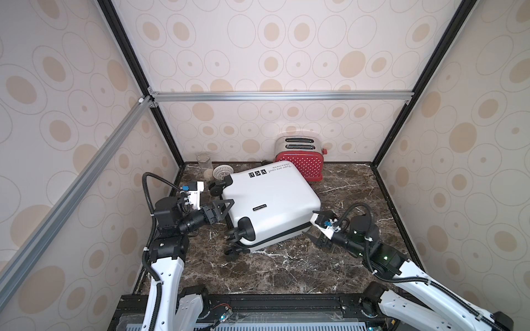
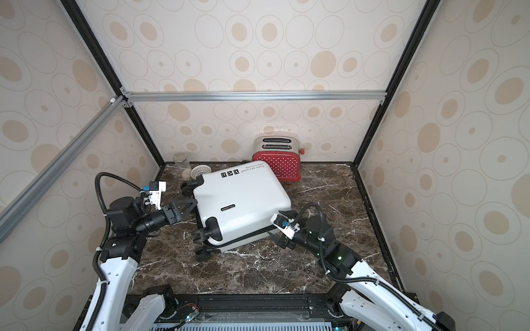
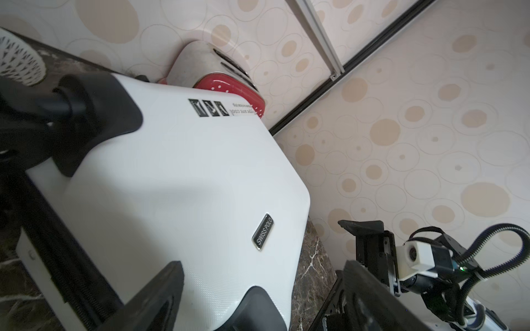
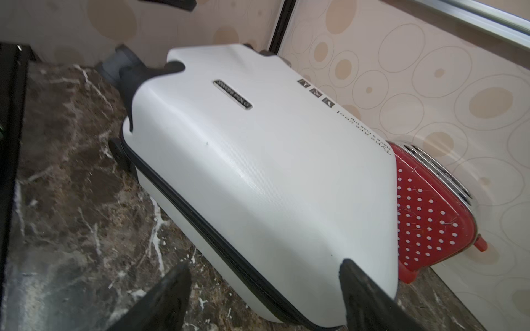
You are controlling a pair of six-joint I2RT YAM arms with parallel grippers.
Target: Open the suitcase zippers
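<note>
A white suitcase (image 1: 270, 198) lies flat and turned at an angle on the marble table, its black wheels toward the left. Its black zipper band (image 4: 220, 248) runs along the front side; I cannot make out the zipper pulls. My left gripper (image 1: 225, 207) stands open beside the wheel end, between the two upper wheel mounts, with nothing between its fingers. At the suitcase's front right corner is my right gripper (image 1: 312, 227), its fingers (image 4: 160, 298) spread apart and empty in the right wrist view. Whether it touches the case is unclear.
A red polka-dot toaster (image 1: 302, 165) stands close behind the suitcase. At the back left are a white basket (image 1: 222, 171) and a clear jar (image 1: 204, 163). Bare marble (image 1: 276, 275) lies in front and on the right.
</note>
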